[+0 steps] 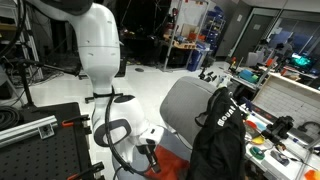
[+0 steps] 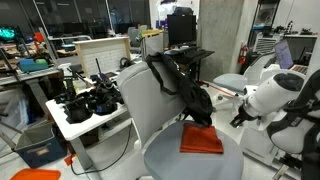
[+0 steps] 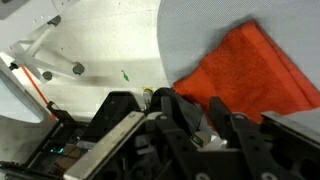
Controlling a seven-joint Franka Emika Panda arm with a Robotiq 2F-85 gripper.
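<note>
A red cloth lies on the seat of a grey chair, and the wrist view shows the cloth from above with its creases. Over the chair's back hangs a black bag or jacket; part of this black fabric also reaches up near my fingers in the wrist view. My gripper is apart at its fingertips, with nothing seen held. In the second exterior view the white arm stands right of the seat, its gripper end above and away from the cloth.
A white table with black gear stands left of the chair. An orange-red item is on the floor in front of it. Another table with small items lies to the right in the first exterior view. Open floor shows behind the chair.
</note>
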